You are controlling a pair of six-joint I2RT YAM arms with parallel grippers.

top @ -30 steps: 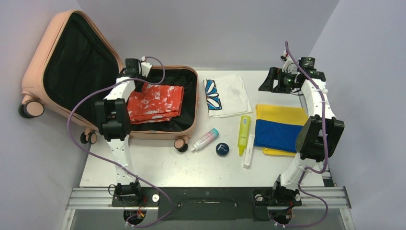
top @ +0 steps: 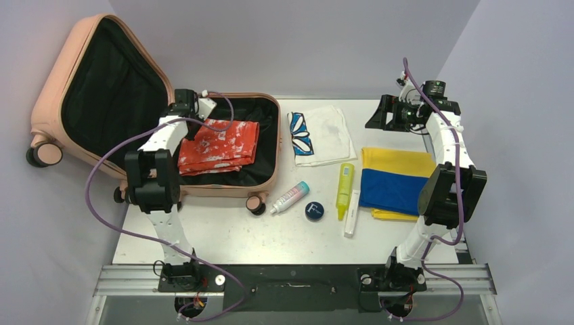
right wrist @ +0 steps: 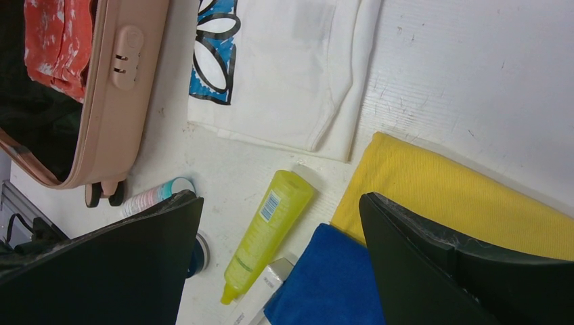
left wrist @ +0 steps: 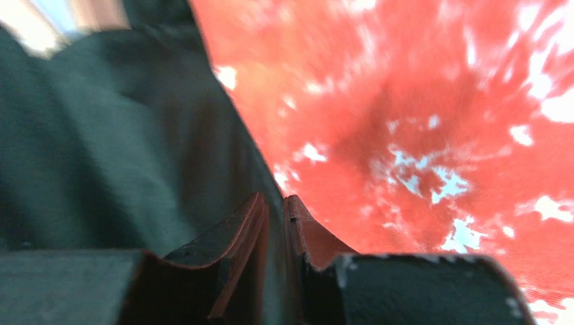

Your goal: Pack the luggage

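Note:
An open pink suitcase [top: 262, 183] with dark lining stands at the left, holding a folded red white-patterned cloth [top: 223, 145]. My left gripper is inside it at that cloth's left edge, fingertips close together beside dark fabric; what they grip is unclear. My right gripper hangs open and empty over the right side. On the table lie a white cloth with blue print [top: 321, 139], yellow cloth [top: 396, 159], blue cloth [top: 392, 189], yellow-green tube [top: 344, 186], pink-white tube [top: 290, 198], round navy tin [top: 314, 211] and white box [top: 352, 213].
The suitcase lid [top: 47, 101] leans open at the far left. Bare table [top: 264, 240] shows along the front and at the back right, under the right arm. Purple cables arch over both arms.
My left arm has shifted slightly left and toward the front within the suitcase. The right arm and the items on the table are unchanged.

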